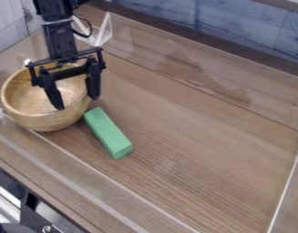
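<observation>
A black gripper [66, 89] hangs over a round tan bowl [42, 116] at the left, its two fingers spread wide with nothing seen between them. Just right of the bowl a green rectangular block [108, 132] lies on the wooden table [212, 136], apart from the fingers.
The table is clear across the middle and right. The bowl sits close to the left edge of the table, with light walls behind.
</observation>
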